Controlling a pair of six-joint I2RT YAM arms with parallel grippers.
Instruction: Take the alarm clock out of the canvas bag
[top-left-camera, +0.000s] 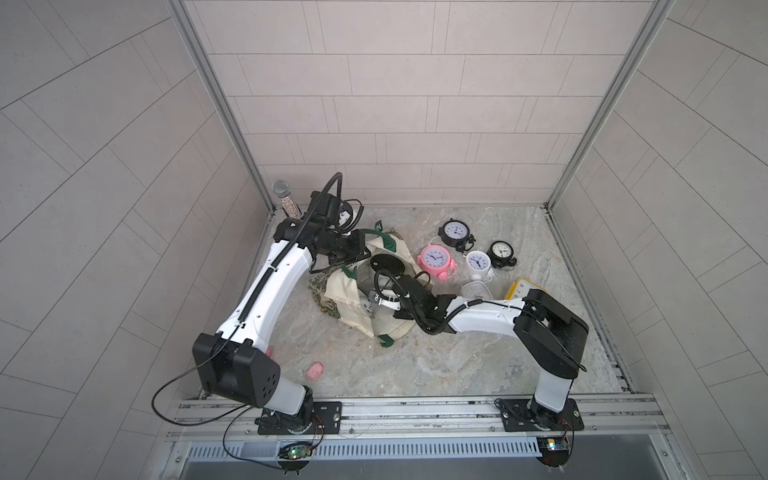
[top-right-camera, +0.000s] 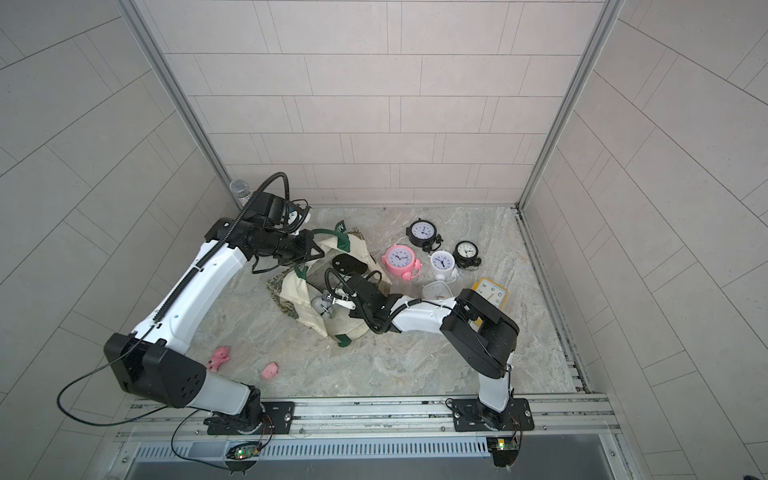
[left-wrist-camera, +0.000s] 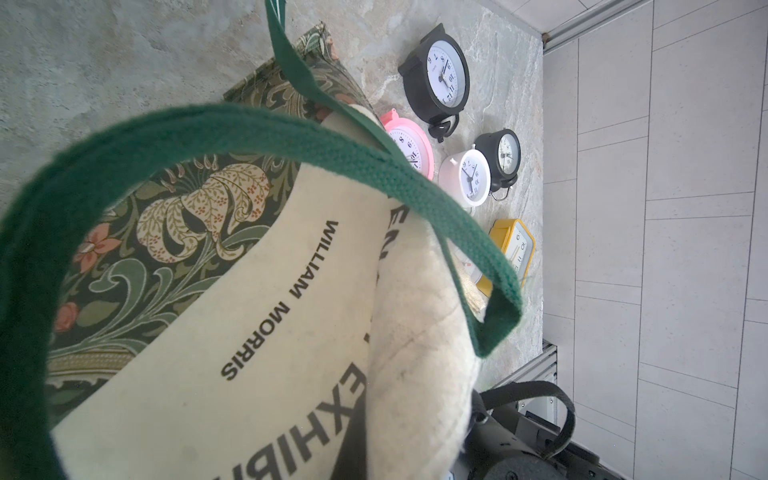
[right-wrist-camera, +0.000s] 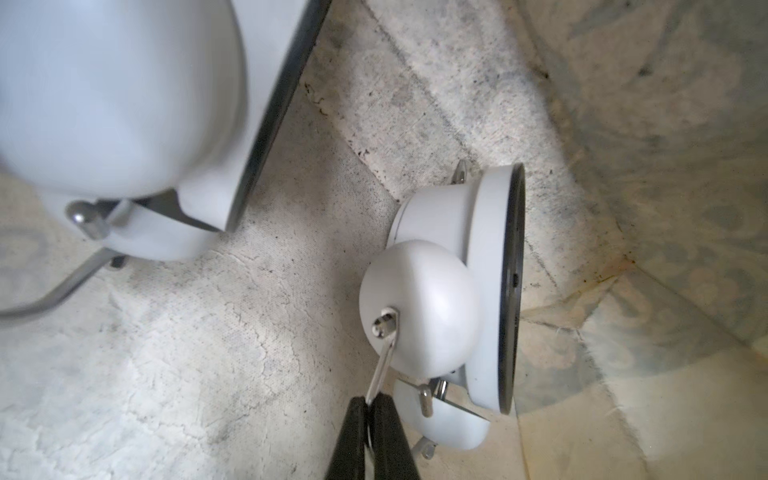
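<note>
In the right wrist view, a white twin-bell alarm clock (right-wrist-camera: 420, 308) with a dark back stands tilted on edge inside the canvas bag (top-left-camera: 349, 300). My right gripper is shut on the clock's thin wire handle (right-wrist-camera: 382, 364), just below one bell. A second white clock (right-wrist-camera: 120, 88) fills that view's upper left corner. At the bag's upper left rim, my left gripper (top-left-camera: 366, 249) is shut on the cloth; only a dark finger (left-wrist-camera: 352, 448) shows in the left wrist view. A green strap (left-wrist-camera: 264, 124) arches in front of that camera.
Right of the bag stand a pink clock (top-left-camera: 435, 258), a white clock (top-left-camera: 478, 263), two black clocks and a yellow one (top-right-camera: 489, 293). A jar (top-left-camera: 281, 190) stands at the back left. Pink pieces lie at the front left, with bare tabletop (top-left-camera: 448, 368) at the front right.
</note>
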